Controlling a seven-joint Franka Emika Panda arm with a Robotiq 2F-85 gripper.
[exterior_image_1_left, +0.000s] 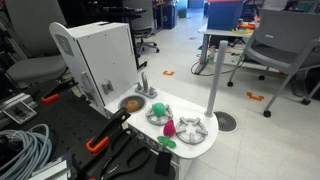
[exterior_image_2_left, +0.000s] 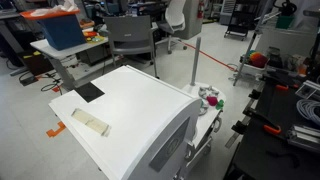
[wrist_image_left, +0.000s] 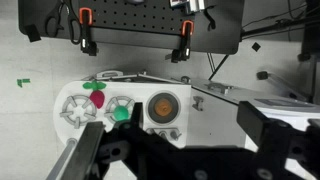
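My gripper is open above a white toy kitchen, its black fingers (wrist_image_left: 85, 150) spread wide with nothing visible between them. On the kitchen's white top (exterior_image_1_left: 190, 146) a round green object (exterior_image_1_left: 158, 109) rests on one grey burner. A dark pink object (exterior_image_1_left: 169, 128) lies by the other burner (exterior_image_1_left: 192, 130), close to small green leaves (exterior_image_1_left: 166, 142). Set into the top is a round basin (wrist_image_left: 163, 107) with a brown bottom, beside a grey faucet (exterior_image_1_left: 143, 83). The gripper cannot be made out in either exterior view.
A black table (exterior_image_1_left: 62, 125) with orange-handled clamps (exterior_image_1_left: 97, 145), scissors and coiled cable (exterior_image_1_left: 25, 155) borders the kitchen. The kitchen's tall white cabinet (exterior_image_2_left: 125, 105) and upright post (exterior_image_1_left: 215, 75) stand above its top. Chairs and a table with a blue bin (exterior_image_2_left: 60, 30) are farther off.
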